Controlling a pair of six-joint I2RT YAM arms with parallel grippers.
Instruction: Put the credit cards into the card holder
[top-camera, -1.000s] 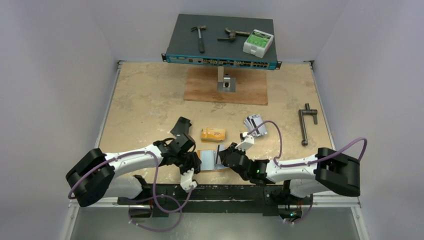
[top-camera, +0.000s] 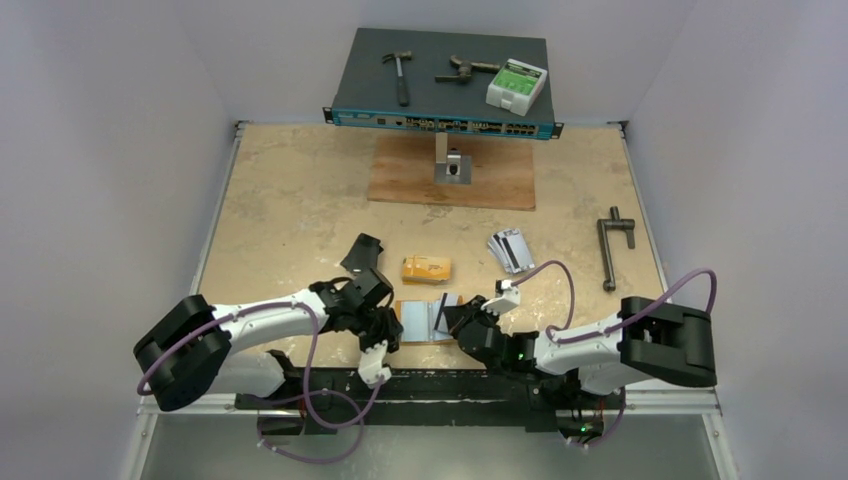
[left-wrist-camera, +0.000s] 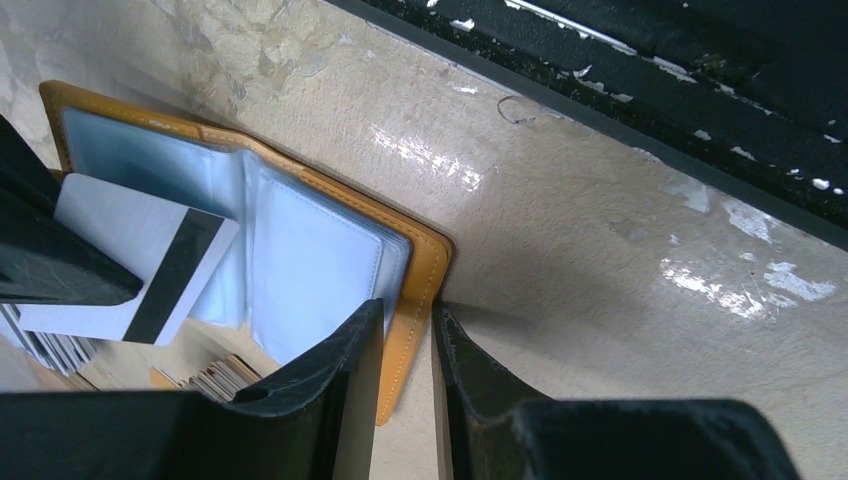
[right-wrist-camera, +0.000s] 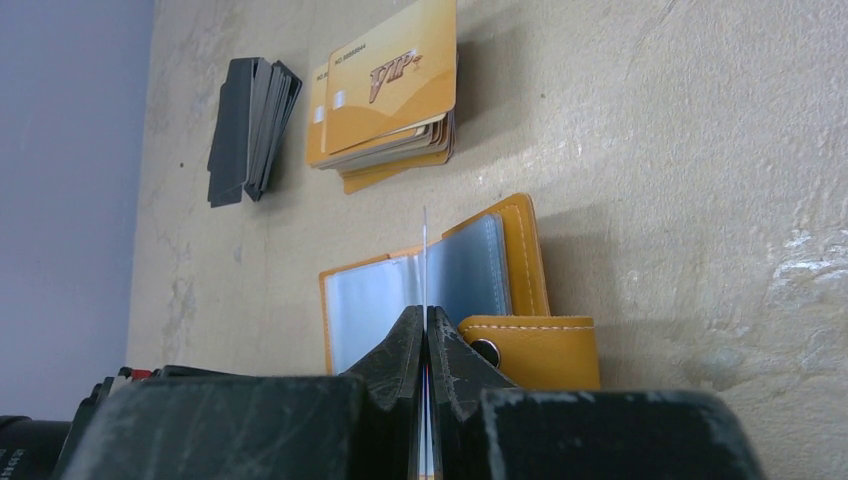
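Note:
The card holder (top-camera: 414, 321) lies spread between my two grippers, tan leather outside with pale blue sleeves (left-wrist-camera: 310, 265). My right gripper is shut on a credit card, seen edge-on as a thin upright line (right-wrist-camera: 425, 255). In the left wrist view that card (left-wrist-camera: 118, 212) is silver-white with a black stripe, slanting over the holder's other half; whether it is inside a sleeve cannot be told. My left gripper stands part open across the holder's tan edge, one finger (left-wrist-camera: 360, 345) over the sleeves and the other just outside.
Behind the holder lie a gold VIP card stack (top-camera: 427, 269) and a dark card stack (top-camera: 362, 253). White striped cards (top-camera: 511, 251) are fanned out to the right. The table's black front edge (left-wrist-camera: 640, 90) runs close to the holder.
My right gripper has come toward the table's front and slightly right, still with the card. The left arm looks nearly unmoved, and the holder stays in place.

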